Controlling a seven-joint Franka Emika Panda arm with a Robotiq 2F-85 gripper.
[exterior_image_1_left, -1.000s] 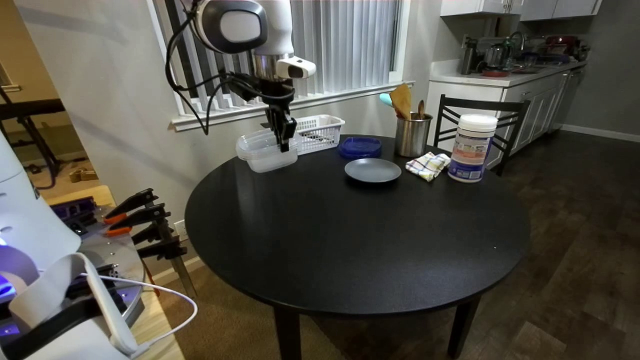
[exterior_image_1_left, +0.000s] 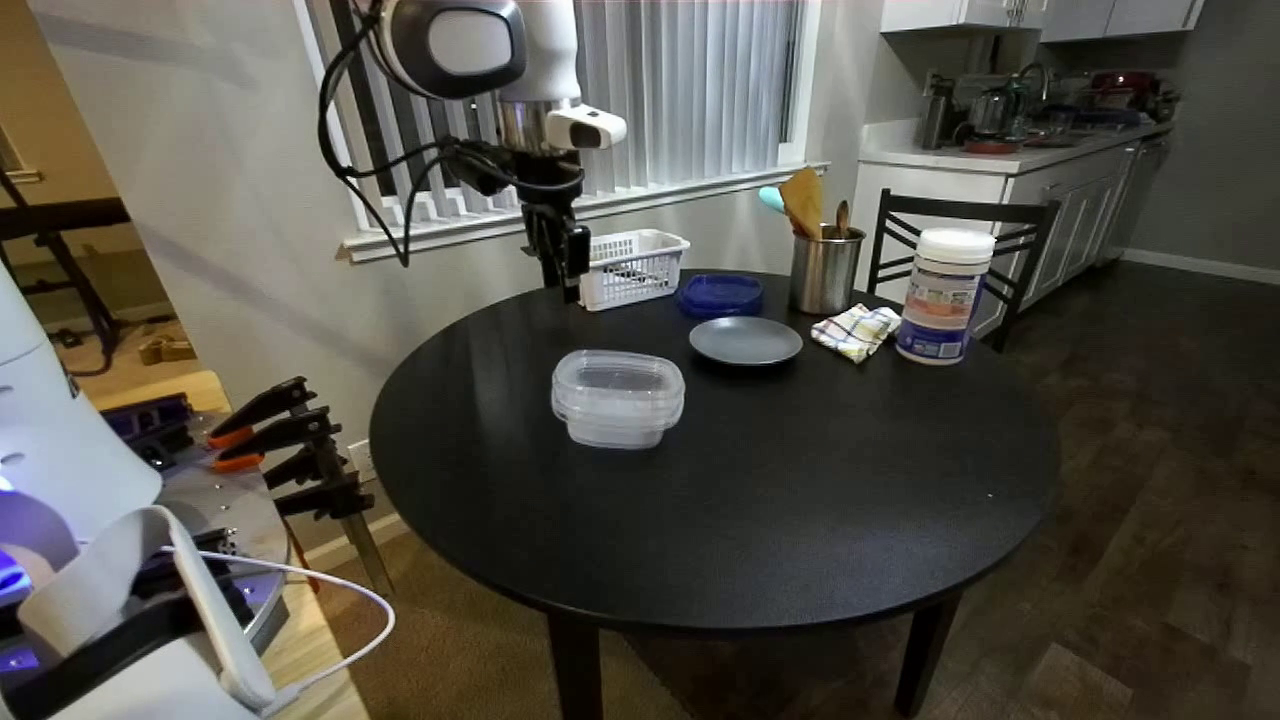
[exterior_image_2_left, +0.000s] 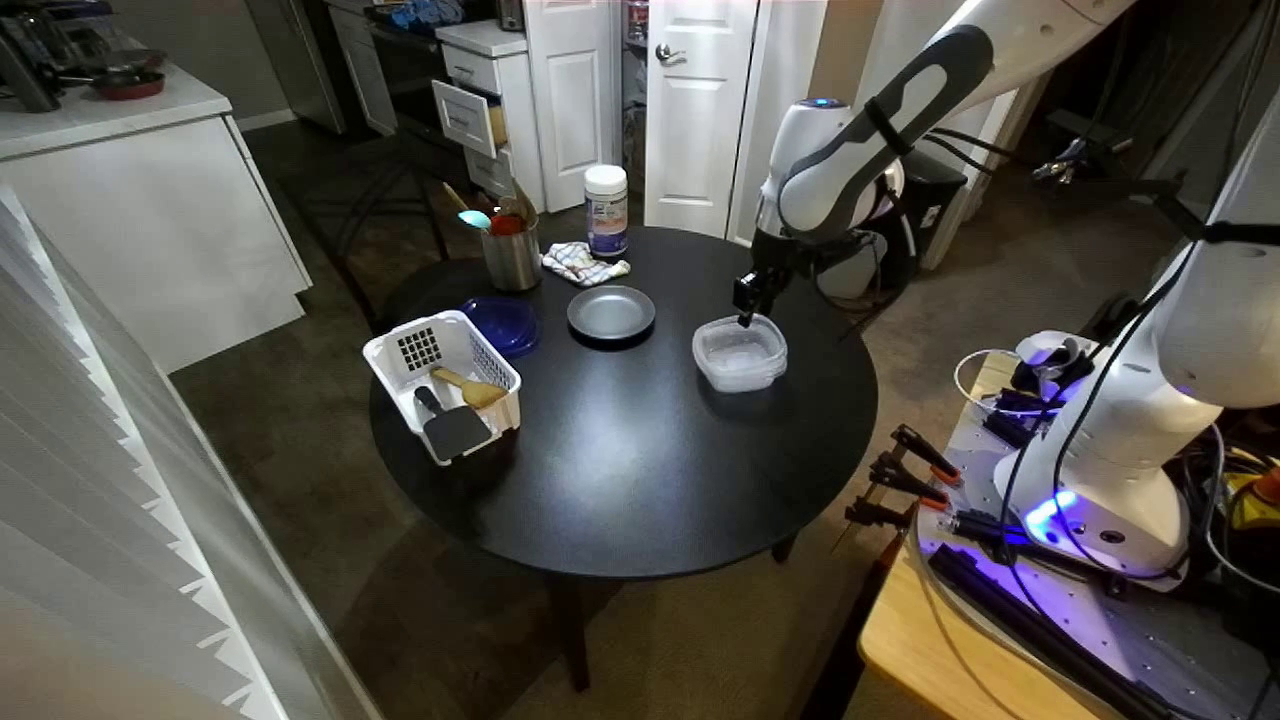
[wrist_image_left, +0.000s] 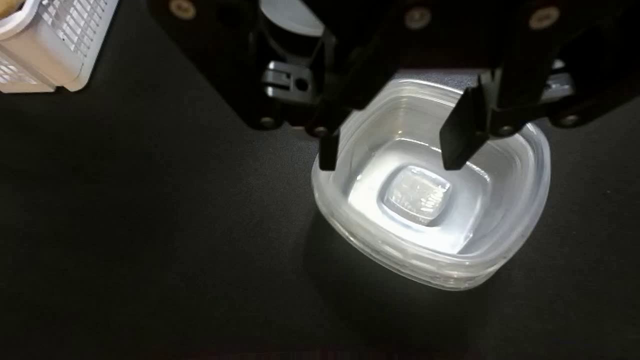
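Observation:
A clear plastic container (exterior_image_1_left: 618, 398), its doubled rims looking like a nested stack, rests upright on the black table in exterior view 1. Above it hangs my gripper (exterior_image_1_left: 567, 288), apart from it in that view. From the wrist camera, the gripper is open, its fingers spread with nothing gripped between them. The container (wrist_image_left: 420, 240) shows below and beyond the fingertips, empty, with its far rim partly hidden by the fingers. In exterior view 2 the gripper (exterior_image_2_left: 746, 314) overlaps the back rim of the container (exterior_image_2_left: 740, 360).
A white basket (exterior_image_2_left: 504, 372) holding a spatula and a wooden spoon stands by the window. Near it are a blue lid (exterior_image_1_left: 720, 295), a grey plate (exterior_image_1_left: 746, 341), a metal utensil pot (exterior_image_1_left: 825, 274), a checked cloth (exterior_image_1_left: 855, 331) and a wipes tub (exterior_image_1_left: 942, 300). The front tabletop is clear.
The container was up at my gripper's fingers, near the basket; now it is lower, on the table and nearer the camera. My gripper has shifted only slightly and is now apart from it.

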